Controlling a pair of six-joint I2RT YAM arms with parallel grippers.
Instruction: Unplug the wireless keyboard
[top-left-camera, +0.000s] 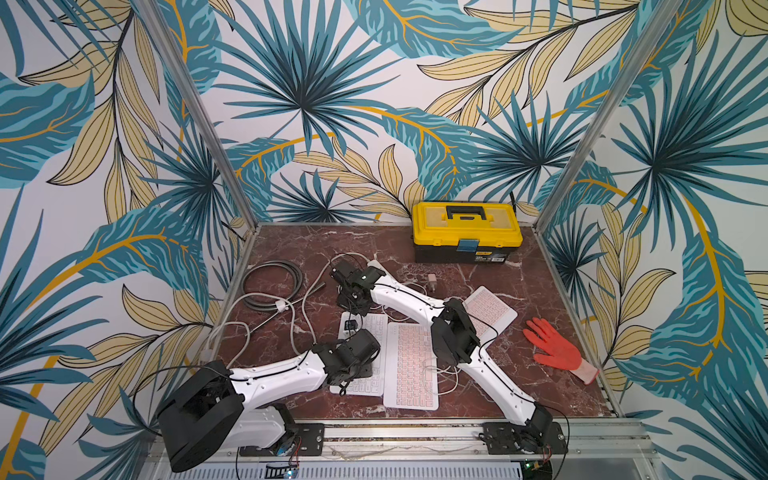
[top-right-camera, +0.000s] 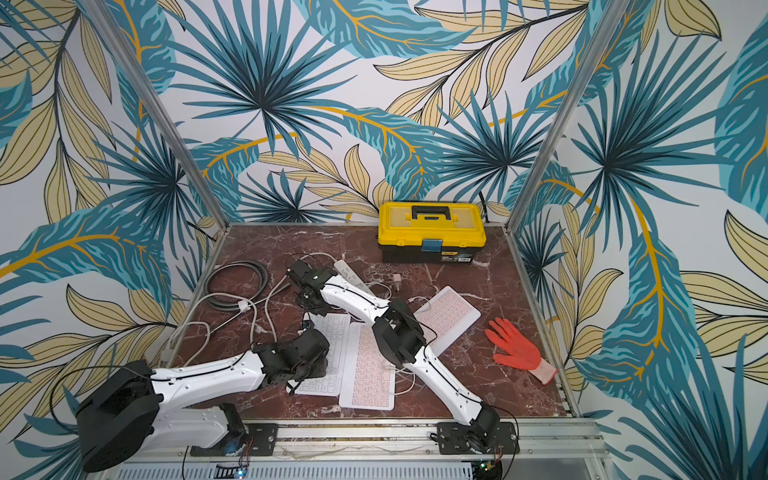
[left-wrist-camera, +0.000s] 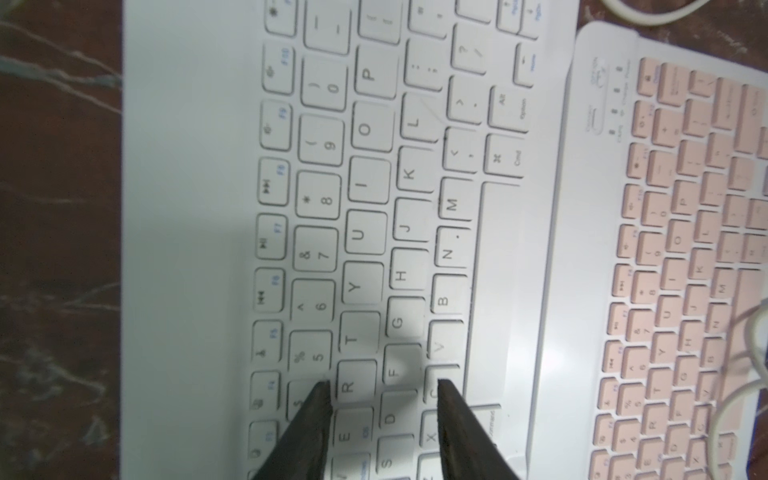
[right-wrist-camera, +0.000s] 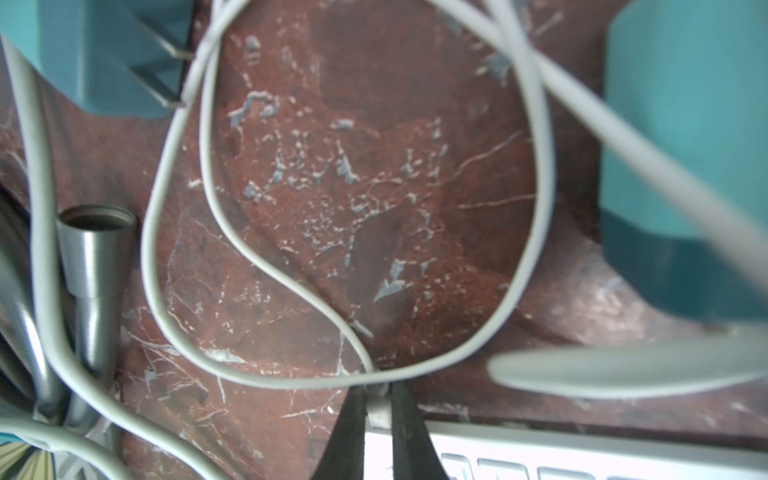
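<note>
A white keyboard (left-wrist-camera: 368, 240) lies lengthwise under my left gripper, whose fingers are apart over its keys with nothing held. My right gripper is at the far short edge of a white keyboard (right-wrist-camera: 560, 452), its fingertips close round a small pale connector on the end of a thin white cable (right-wrist-camera: 280, 272). Whether they grip it I cannot tell. A pink-keyed keyboard (left-wrist-camera: 672, 264) lies beside the white one.
A yellow toolbox (top-left-camera: 467, 232) stands at the back, a second pink keyboard (top-left-camera: 488, 312) and an orange glove (top-left-camera: 552, 348) lie right. Coiled cables (top-left-camera: 272, 272) and a power strip (top-right-camera: 349, 272) crowd the left and middle.
</note>
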